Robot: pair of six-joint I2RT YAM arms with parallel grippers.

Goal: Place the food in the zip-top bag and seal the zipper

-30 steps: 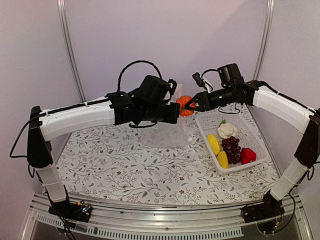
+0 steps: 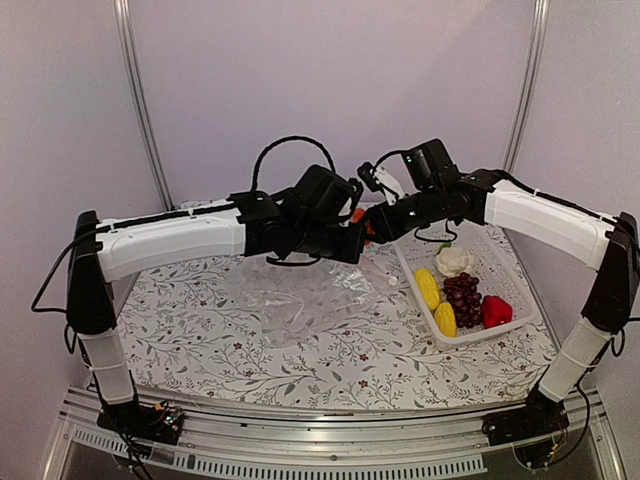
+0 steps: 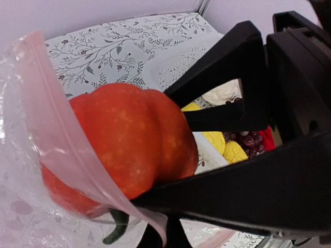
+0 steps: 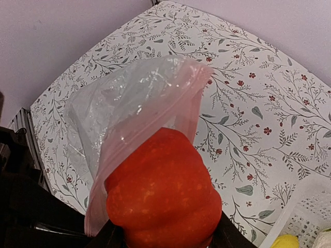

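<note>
An orange-red pepper-like vegetable with a green stem is gripped by my right gripper (image 2: 372,225), shown large at the bottom of the right wrist view (image 4: 165,196). It sits at the mouth of the clear zip bag (image 4: 129,98), partly behind its pink zipper edge (image 3: 62,129). My left gripper (image 2: 345,240) is shut at that edge, beside the vegetable; in its own view the fingertips are partly visible at the bottom. The bag's body hangs down over the table.
A white perforated tray (image 2: 420,320) at the right holds yellow corn (image 2: 427,288), grapes (image 2: 462,300), a red pepper (image 2: 497,311) and a white cauliflower (image 2: 454,262). The front of the patterned table (image 2: 240,360) is clear.
Both grippers have moved lower, with the right shifting left along with the vegetable, which is now more hidden from above. The bag lies more spread out below.
</note>
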